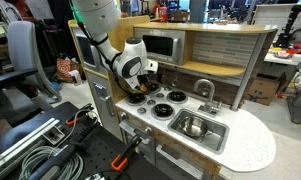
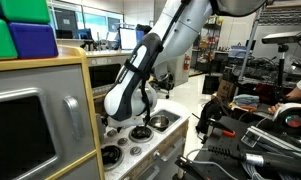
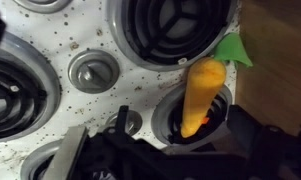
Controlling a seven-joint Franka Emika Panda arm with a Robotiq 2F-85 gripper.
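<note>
An orange carrot-like toy (image 3: 199, 95) with a green top (image 3: 231, 49) lies across a burner (image 3: 167, 120) in the wrist view. My gripper is open above the stove, its dark fingers reaching in from the bottom edge, with the toy's lower end near the gap between them. Whether they touch it cannot be made out. From outside, the white arm (image 1: 133, 62) bends down over the left burners, and the gripper is small and dark there. Exterior view 2 shows the arm (image 2: 130, 98) low over the stovetop.
Round stove knobs (image 3: 93, 71) and other burners (image 3: 170, 30) surround the toy. To the right are a sink (image 1: 193, 126) and a clear white counter (image 1: 247, 143). A microwave (image 1: 162, 45) and shelf (image 1: 215, 68) stand close behind the arm.
</note>
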